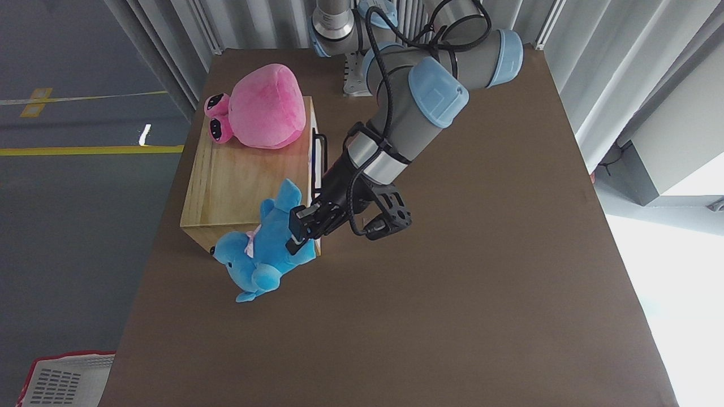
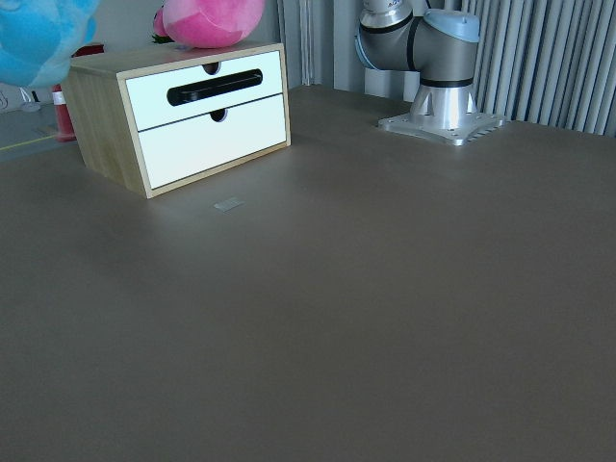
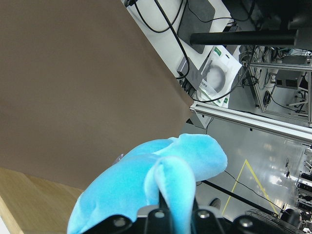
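Note:
My gripper (image 1: 300, 234) is shut on a blue plush bear (image 1: 261, 254), holding it up at the near end of a wooden drawer cabinet (image 1: 237, 190). The bear hangs at the top left of the left view (image 2: 34, 34) and fills the lower middle of the wrist view (image 3: 131, 185). A pink plush toy (image 1: 268, 108) sits on the cabinet's top at the back. The cabinet's white drawers (image 2: 212, 144) appear shut.
The brown table (image 1: 475, 291) is clear to the right and at the front. Its left edge runs just beside the cabinet. A red-rimmed white basket (image 1: 64, 380) stands on the floor at lower left.

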